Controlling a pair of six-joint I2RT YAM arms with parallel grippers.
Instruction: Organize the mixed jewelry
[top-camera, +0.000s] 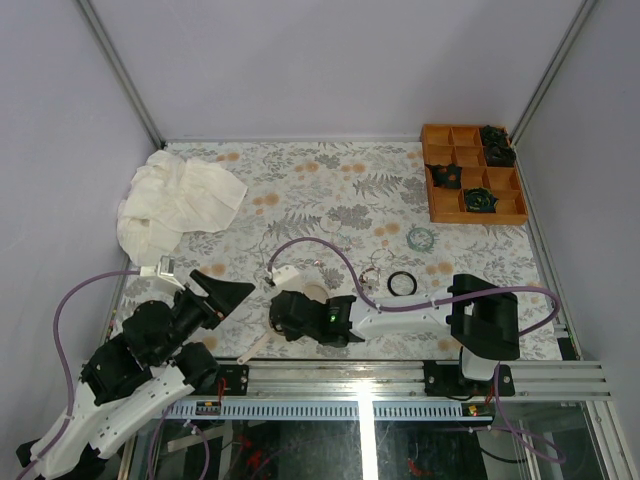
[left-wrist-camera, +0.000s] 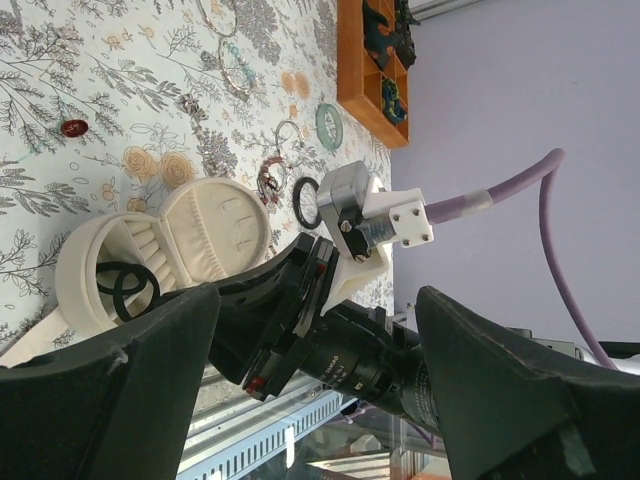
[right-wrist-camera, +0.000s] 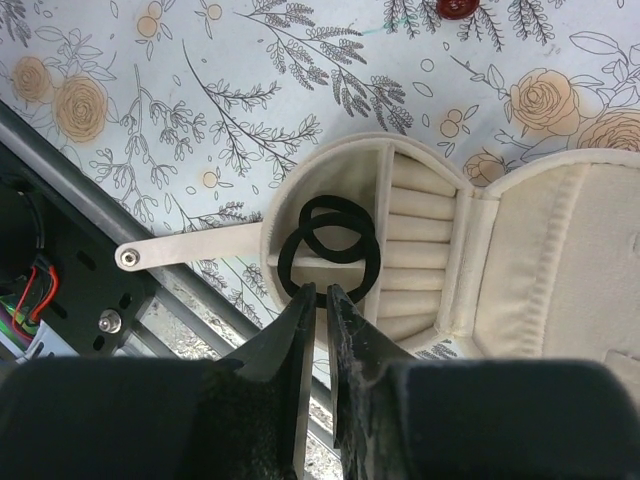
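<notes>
An open round cream jewelry box (right-wrist-camera: 290, 180) lies on the patterned cloth, its lid (right-wrist-camera: 545, 260) folded back. Two black bands (right-wrist-camera: 372, 262) overlap in its larger compartment, beside the padded ring rolls (right-wrist-camera: 418, 228). My right gripper points into that compartment, its fingers nearly together with a slim gap. Their tips meet the lower edge of one band in view; whether they touch it is unclear. My left gripper hangs at the left with its fingers wide apart, empty. A black bangle (top-camera: 402, 283), a green bangle (top-camera: 421, 239) and a red stone (left-wrist-camera: 74, 128) lie loose.
A wooden compartment tray (top-camera: 435, 205) with dark green pouches stands at the back right. White cloth (top-camera: 180, 200) is bunched at the back left. Bracelets (left-wrist-camera: 272, 180) lie right of the box. The right arm reaches across the front of the table.
</notes>
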